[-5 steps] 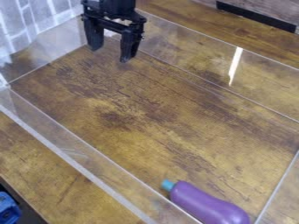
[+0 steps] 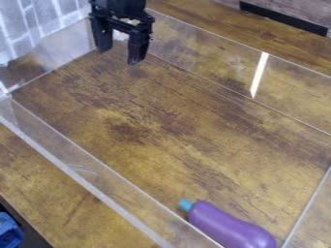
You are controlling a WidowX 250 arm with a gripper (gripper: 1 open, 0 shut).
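My black gripper hangs at the top left of the camera view, over the far left corner of a clear-walled enclosure on a wooden surface. Its two fingers point down and stand apart, with nothing visible between them. A purple toy eggplant with a light blue tip lies at the near right corner of the enclosure, far from the gripper.
Clear low walls border the wooden floor, which is empty in the middle. A blue object sits at the lower left outside the walls. A dark panel is at the top right.
My gripper has shifted slightly left and up. The eggplant has not moved.
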